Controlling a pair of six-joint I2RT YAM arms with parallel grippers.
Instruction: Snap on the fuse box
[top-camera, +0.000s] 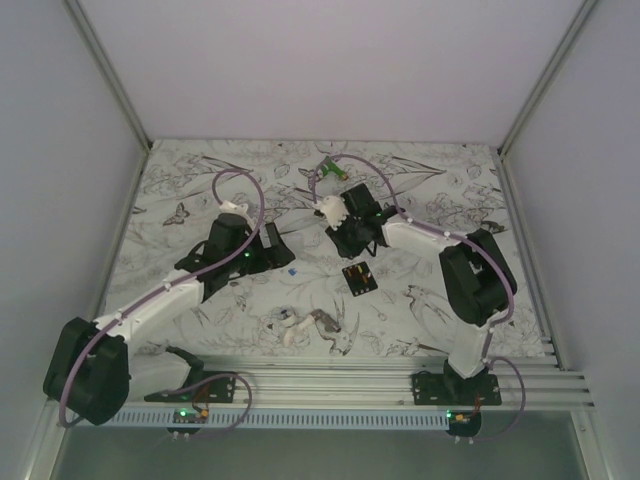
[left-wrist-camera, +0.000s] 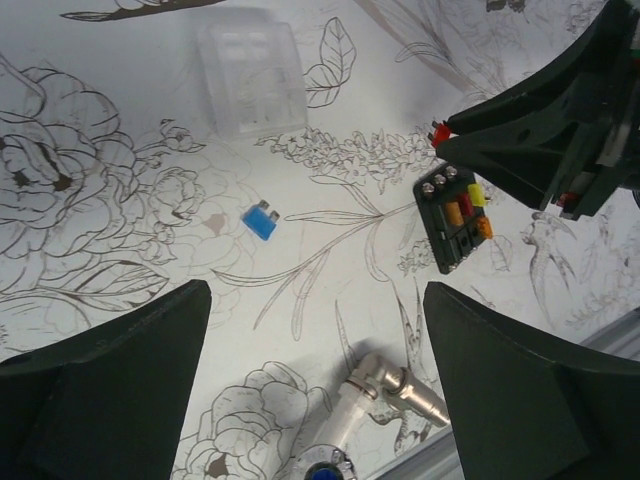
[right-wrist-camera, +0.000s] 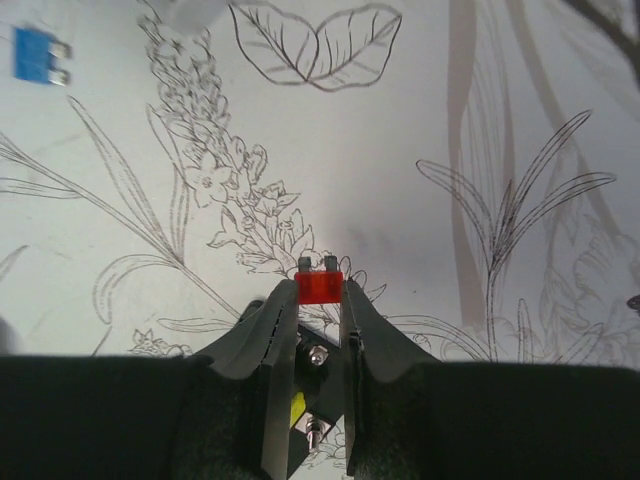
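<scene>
The small black fuse box lies on the floral surface with yellow, red and orange fuses in it; in the right wrist view it (right-wrist-camera: 318, 380) is partly hidden beneath my right gripper. That gripper is shut on a red fuse (right-wrist-camera: 319, 287), its prongs pointing out above the fingertips. My left gripper stands open, nothing between its fingers. A blue fuse (left-wrist-camera: 259, 222) lies loose between the left gripper and the fuse box.
A translucent plastic case (left-wrist-camera: 251, 80) lies beyond the blue fuse. A metal pipe fitting (left-wrist-camera: 375, 395) is at the front, and a green object (top-camera: 332, 169) at the back of the table.
</scene>
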